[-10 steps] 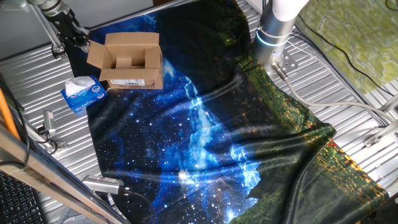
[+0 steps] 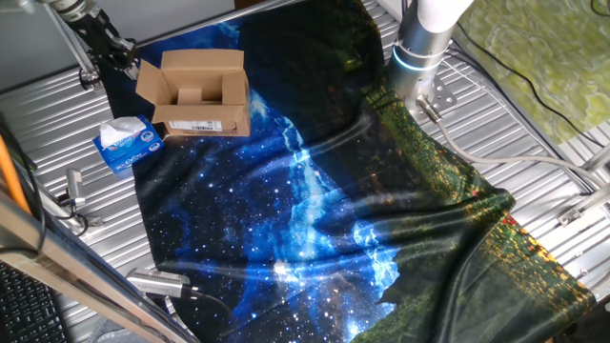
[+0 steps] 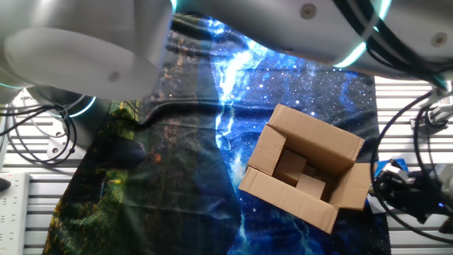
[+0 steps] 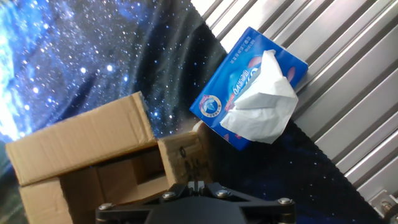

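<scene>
An open cardboard box (image 2: 196, 121) stands on the dark, starry cloth, its flaps spread outward. Beside it sits a blue tissue box (image 2: 131, 151) with a white tissue (image 4: 264, 102) poking out of its top. My gripper (image 2: 133, 70) hangs near the box's left flap, at the cloth's far left corner. In the wrist view the gripper is at the bottom edge, its fingertips together and nothing visible between them. From there the cardboard box (image 4: 81, 137) lies to the lower left and the tissue box (image 4: 217, 93) lies ahead, slightly right. Part of the carton's inside is hidden.
The wrinkled cloth (image 2: 276, 219) covers most of the slatted metal table (image 2: 57, 119) and is largely bare. A grey adapter (image 2: 160, 282) with a cable lies at its front left edge. Metal framing (image 2: 86, 262) crosses the near left corner.
My gripper has shifted very slightly to the right in exterior view 1. The cardboard box, tissue box and cloth stay where they were.
</scene>
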